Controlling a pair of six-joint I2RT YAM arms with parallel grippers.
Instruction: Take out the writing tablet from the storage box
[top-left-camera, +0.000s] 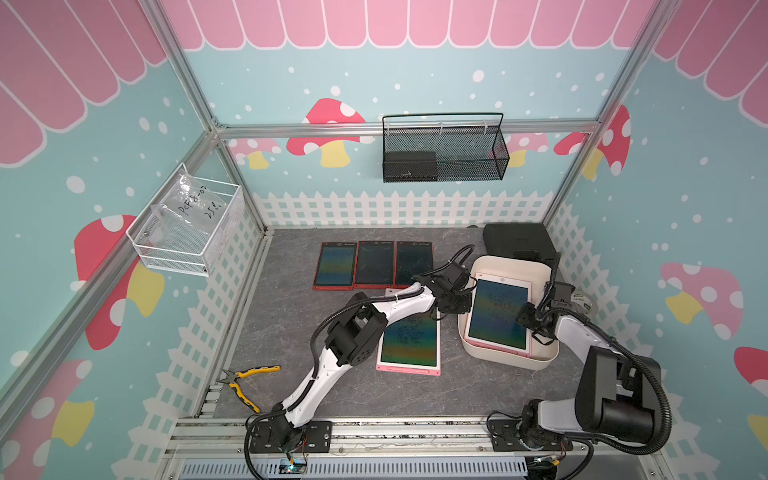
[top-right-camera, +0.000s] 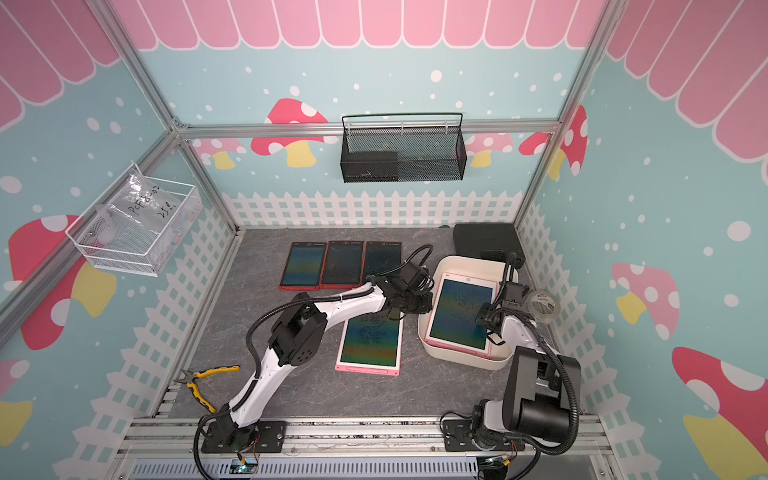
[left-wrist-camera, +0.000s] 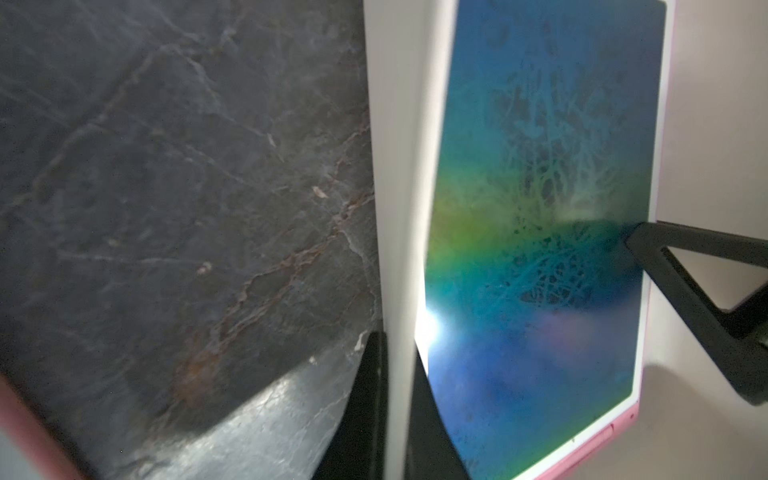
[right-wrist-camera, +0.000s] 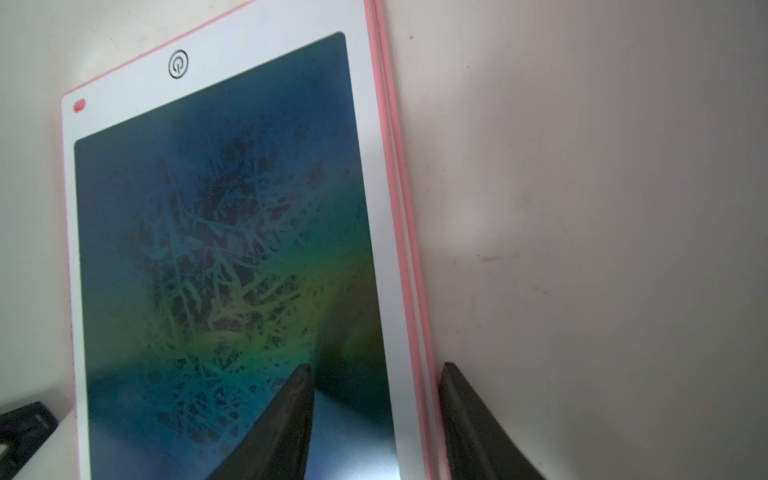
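Note:
The storage box (top-left-camera: 512, 362) is cream and open-topped. Inside it lies a white-and-pink writing tablet (top-left-camera: 498, 312) with a dark rainbow screen; two pink lines run along its side, and whether a second tablet lies beneath I cannot tell. In the left wrist view my left gripper is shut with the box's thin left wall (left-wrist-camera: 412, 240) between its fingers. My right gripper is open around the tablet's right edge (right-wrist-camera: 412, 320), one finger over the screen, the other outside the edge.
Another pink-framed tablet (top-left-camera: 409, 345) lies left of the box, partly under the left arm. Three red-framed tablets (top-left-camera: 374, 264) line the back. Yellow pliers (top-left-camera: 256, 371) lie front left, a black case (top-left-camera: 512, 236) behind the box, a tape roll (top-right-camera: 541, 304) right.

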